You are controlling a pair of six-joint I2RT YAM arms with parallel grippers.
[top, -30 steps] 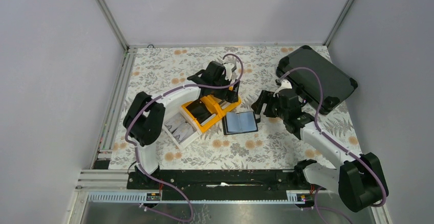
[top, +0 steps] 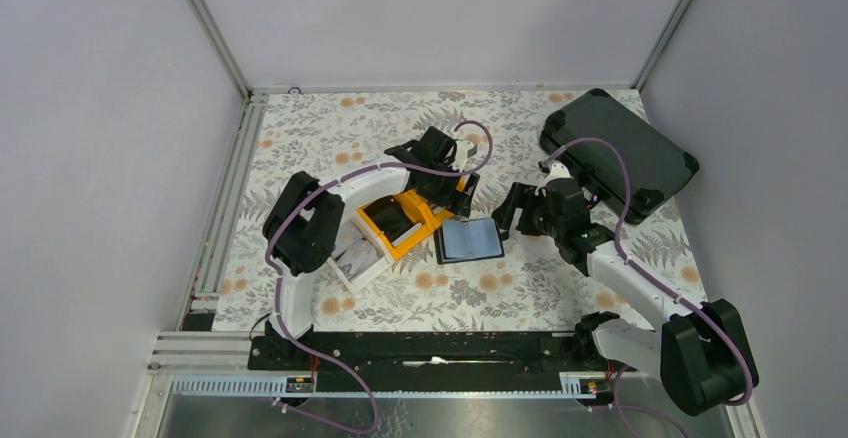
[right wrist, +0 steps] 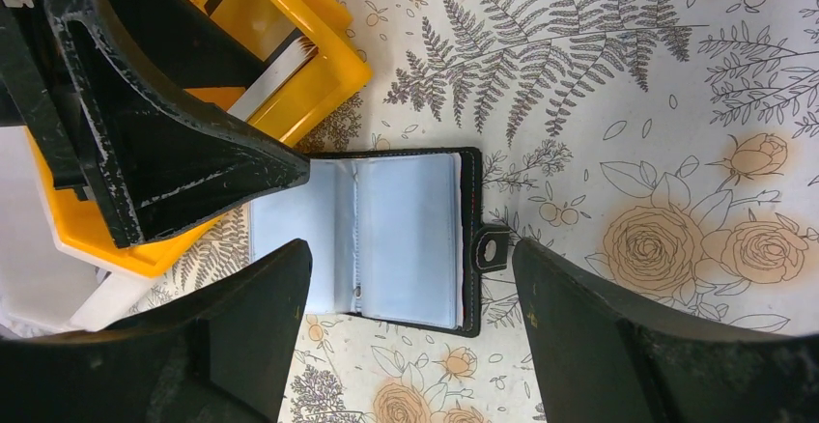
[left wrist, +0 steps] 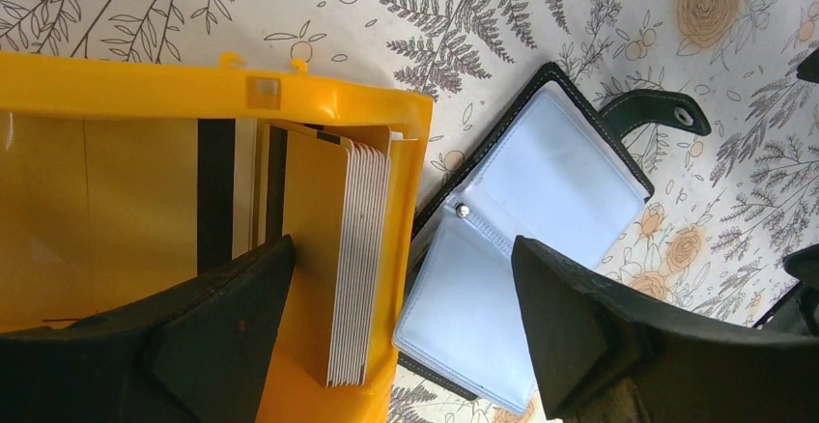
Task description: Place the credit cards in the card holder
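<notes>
A stack of white-edged cards (left wrist: 359,259) stands on edge at the end of the yellow box (left wrist: 377,109) in the left wrist view. My left gripper is above that end, its fingers apart; one finger is at the near side of the stack, the other over the card holder, with no card visibly gripped. The card holder (top: 472,240) lies open on the table, dark with pale blue sleeves and a snap tab (left wrist: 666,114). To its right, my right gripper (top: 510,213) is open and empty. In the right wrist view the holder (right wrist: 410,239) shows between its fingers.
A white tray (top: 357,258) with pale items adjoins the yellow box on the left. At the back right lies a large dark case (top: 620,153). Flowered table surface is free in front of the holder and behind it.
My left arm has shifted to the right and slightly toward the front over the yellow box's end. The right arm, box and card holder look unmoved.
</notes>
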